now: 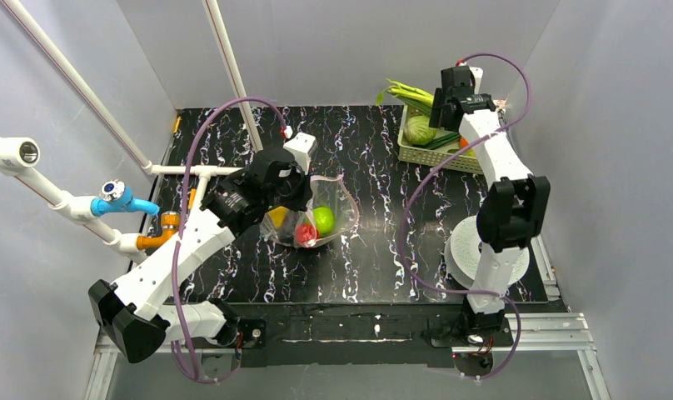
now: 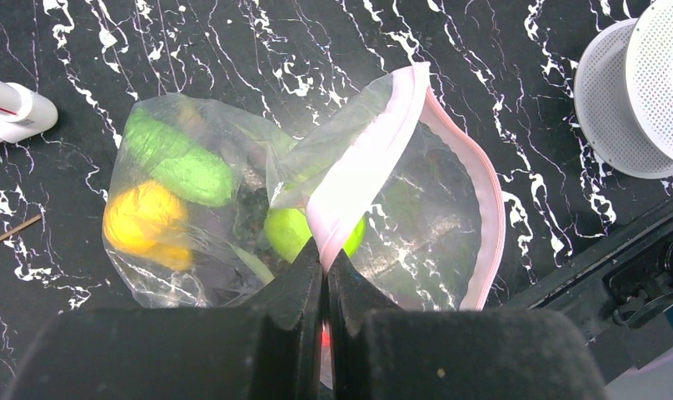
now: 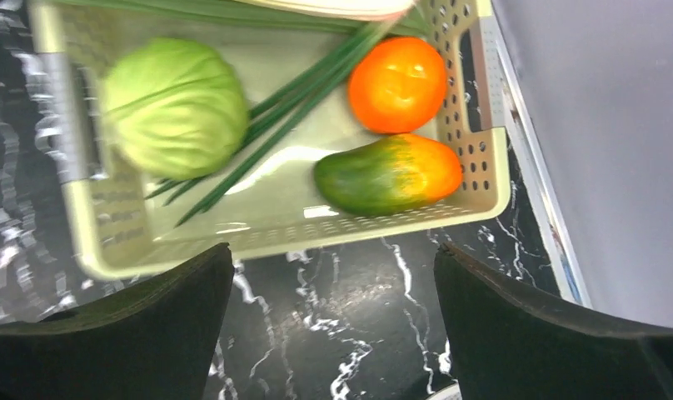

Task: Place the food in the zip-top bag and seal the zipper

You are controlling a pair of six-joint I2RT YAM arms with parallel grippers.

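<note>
The zip bag (image 1: pixel 337 212) lies on the counter holding a green vegetable (image 2: pixel 179 158), yellow produce (image 2: pixel 146 217), a green round item (image 1: pixel 323 220) and a red item (image 1: pixel 306 234). My left gripper is shut on the bag's pink zipper edge (image 2: pixel 358 175), lifting that side. My right gripper is open above the produce basket (image 1: pixel 437 160), which holds a cabbage (image 3: pixel 175 104), long green stalks (image 3: pixel 275 125), an orange item (image 3: pixel 397 83) and a green-orange papaya-like item (image 3: pixel 387 175).
White perforated discs (image 2: pixel 604 100) lie at the front right. White pipes with blue and orange valves (image 1: pixel 129 205) line the left side. The counter between bag and basket is clear.
</note>
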